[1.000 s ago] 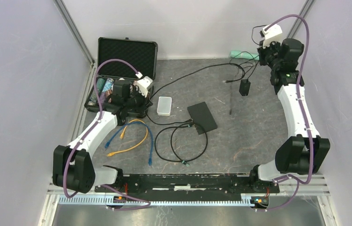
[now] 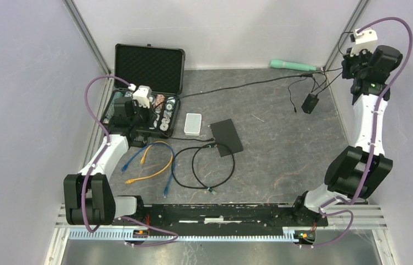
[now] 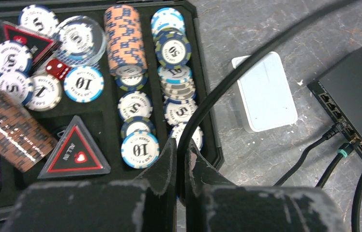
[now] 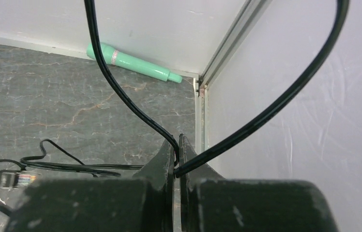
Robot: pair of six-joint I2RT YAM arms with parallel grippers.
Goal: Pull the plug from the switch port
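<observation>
The black switch (image 3: 351,96) lies on the floor beside a white box, two plugs (image 3: 336,128) seated in its ports. My left gripper, over the chip case, is shut on a thick black cable (image 3: 237,72). High at the right wall, my right gripper is shut on thin black cables (image 4: 261,121); a small black box (image 2: 310,103) hangs below it in the top view. A loose cable end with a clear connector (image 4: 19,179) shows at the lower left of the right wrist view.
The open chip case (image 2: 149,66) is at the back left. Blue and yellow cables (image 2: 157,172) and a coiled black cable (image 2: 203,186) lie in front. A mint tube (image 2: 290,64) lies along the back wall. The centre-right floor is clear.
My right gripper has moved right with its cables, pulling the long cable straighter. My left gripper has moved left over the case. The switch has shifted left.
</observation>
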